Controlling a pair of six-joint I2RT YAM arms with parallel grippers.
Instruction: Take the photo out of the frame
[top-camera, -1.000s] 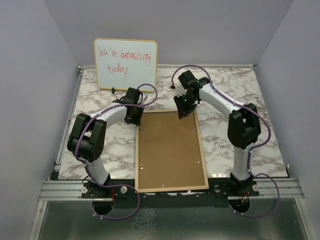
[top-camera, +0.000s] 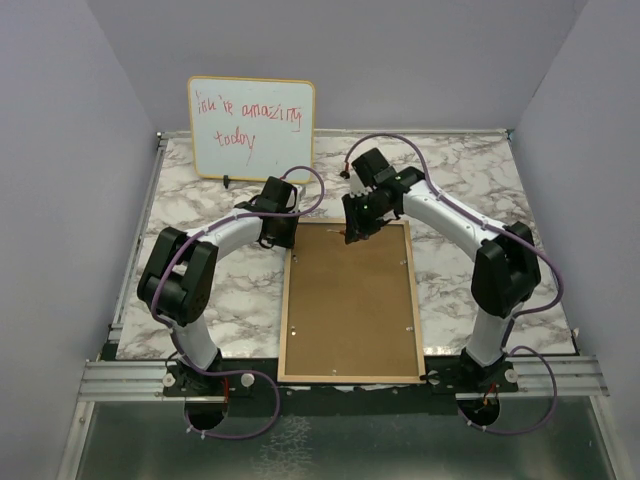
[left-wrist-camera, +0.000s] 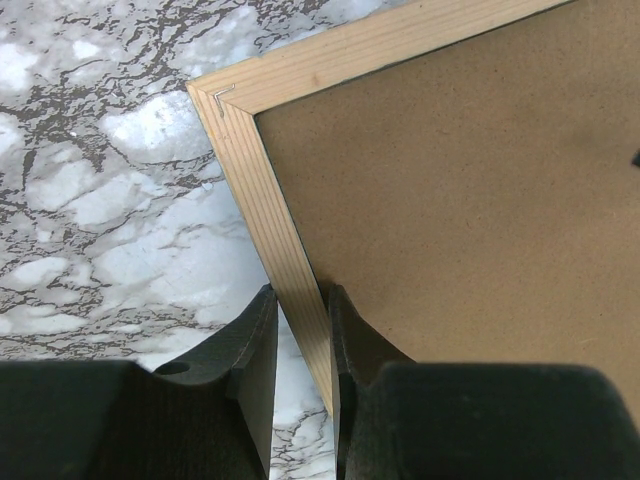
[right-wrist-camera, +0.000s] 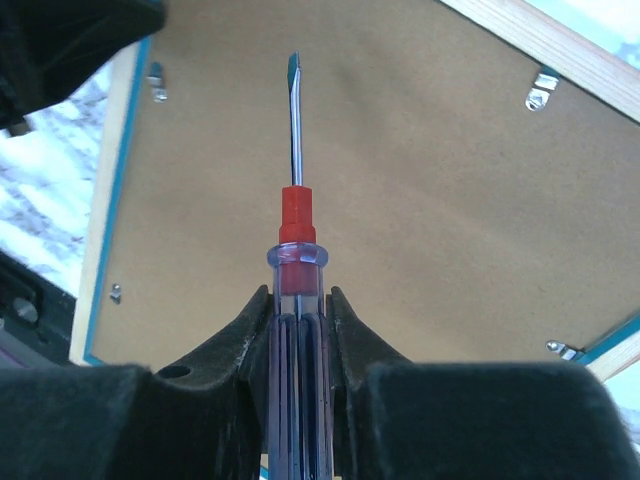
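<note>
The wooden photo frame (top-camera: 286, 318) lies back side up, its brown backing board (top-camera: 350, 300) facing me. My left gripper is shut on the frame's left rail near the far corner, one finger on each side of the wood. Over the far part of the board hangs my right gripper, shut on a screwdriver (right-wrist-camera: 297, 225) with a clear handle and red collar. Its flat tip points away above the backing, apart from the metal tabs (right-wrist-camera: 540, 90) along the edge. The photo itself is hidden.
A whiteboard (top-camera: 252, 130) with red writing stands at the back left. Marble tabletop (top-camera: 480, 170) is clear right of the frame. The frame's near edge reaches the table's front edge.
The frame has shifted slightly to the right together with my left gripper. My right gripper has moved left and a little nearer, with the screwdriver over the board.
</note>
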